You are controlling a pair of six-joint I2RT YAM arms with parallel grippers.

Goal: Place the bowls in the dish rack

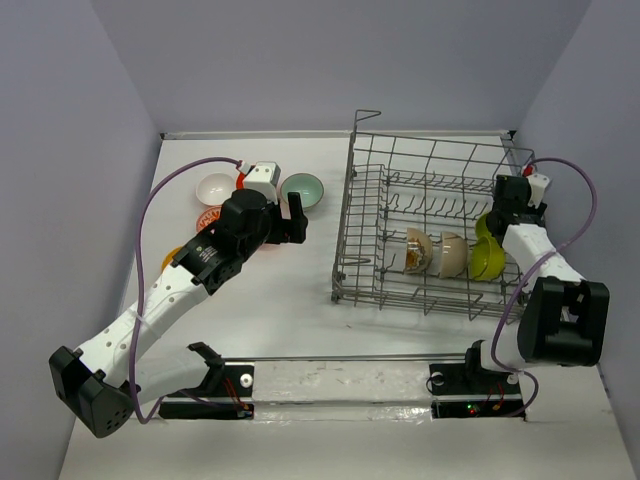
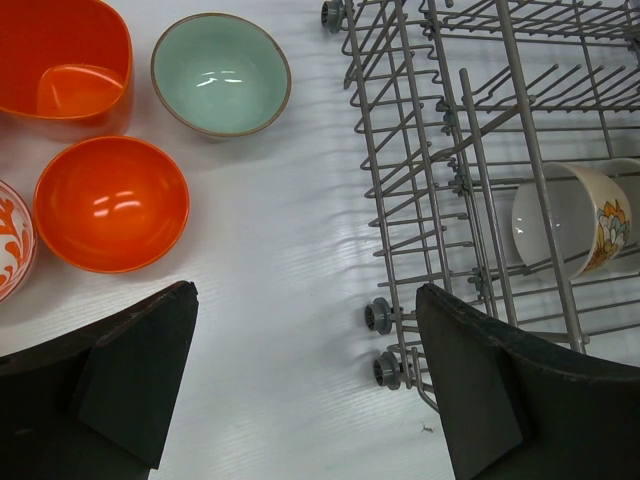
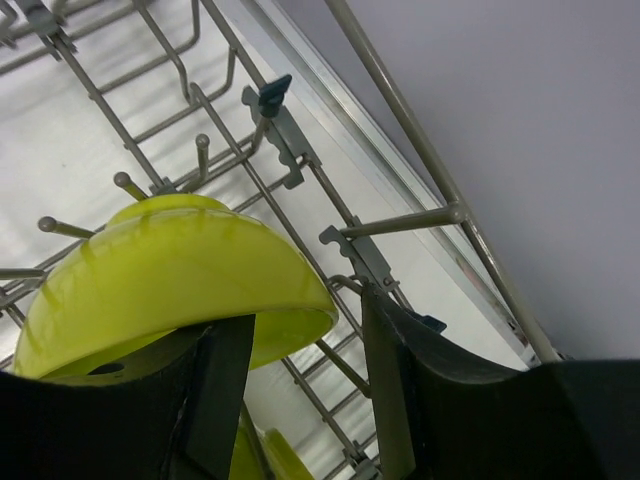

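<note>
Inside the wire dish rack (image 1: 345,235), a patterned bowl (image 1: 416,252), a beige bowl (image 1: 453,256) and a yellow-green bowl (image 1: 487,258) stand on edge in a row. Behind them, at the rack's right side, a second yellow-green bowl (image 3: 170,265) leans tilted on the tines. My right gripper straddles its rim with parted fingers; one finger (image 3: 215,400) is at the bowl's hollow side, the other stands clear to the right. On the left, my open, empty left gripper hovers above the counter, between a green bowl (image 2: 222,75), an orange bowl (image 2: 112,205) and the rack.
A taller orange container (image 2: 70,60), a red-patterned bowl (image 2: 8,240) and a white bowl (image 1: 215,189) sit at the left. The right wall (image 3: 520,130) is close to the right gripper. Bare counter (image 1: 290,310) lies left of the rack.
</note>
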